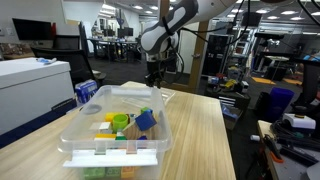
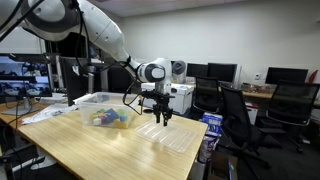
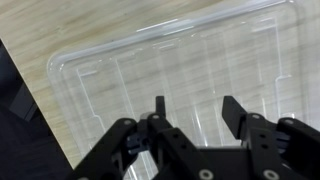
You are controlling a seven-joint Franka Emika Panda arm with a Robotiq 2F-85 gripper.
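Observation:
My gripper has its fingers apart and only empty space shows between them. Below it in the wrist view, a clear plastic lid (image 3: 205, 75) with a raised rim lies on the wooden table. The gripper (image 2: 155, 116) is above the same flat lid (image 2: 172, 137) in exterior view 2; whether its fingertips touch it, I cannot tell. A clear plastic bin (image 1: 82, 131) stands open on the table, holding several colored blocks, among them a blue block (image 1: 146, 120) and a green one (image 1: 121, 122).
Beside the bin stands a blue container (image 1: 86, 90), near a white cabinet (image 1: 35, 92). The wooden table (image 1: 200, 135) is bare to the right of the bin. Black office chairs (image 2: 245, 105) stand beyond the table.

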